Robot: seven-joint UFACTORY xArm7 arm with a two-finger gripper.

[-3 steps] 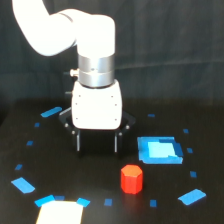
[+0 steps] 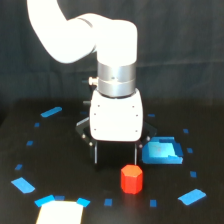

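A red faceted block (image 2: 131, 179) stands on the dark table, right of centre and toward the camera. Above and behind it hangs my gripper (image 2: 116, 160), its white hand pointing down. The two dark fingers stand wide apart, so it is open, and no object shows between them. In the picture the right fingertip comes close to the block's top; whether they touch is unclear. A small blue open tray (image 2: 161, 160) with a pale inside lies to the right of the hand, which hides its left edge.
At the front left sits a pale block (image 2: 60, 213), cut off by the frame's lower edge. Blue tape strips (image 2: 192, 197) and small blue squares mark the tabletop. Around the red block the table is bare.
The arm has moved to the right and a little lower, nearer the red block and now partly in front of the tray. The block and tray have not moved.
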